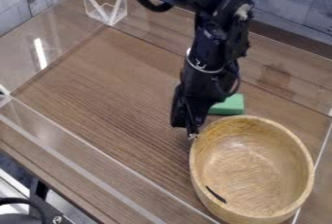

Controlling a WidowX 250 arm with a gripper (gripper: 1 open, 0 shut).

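Observation:
The black gripper (189, 121) hangs low over the wooden table, just at the upper-left rim of a large tan bowl (251, 175). Its fingers look shut, and nothing shows between them, though the dark tips are hard to make out. A green block (228, 104) lies on the table behind the gripper, partly hidden by it, just above the bowl. A thin dark object lies inside the bowl at its lower left.
The wooden table (104, 102) is clear on the left and centre. A clear plastic holder (107, 5) stands at the back left near the wall. Dark cables show at the bottom-left corner.

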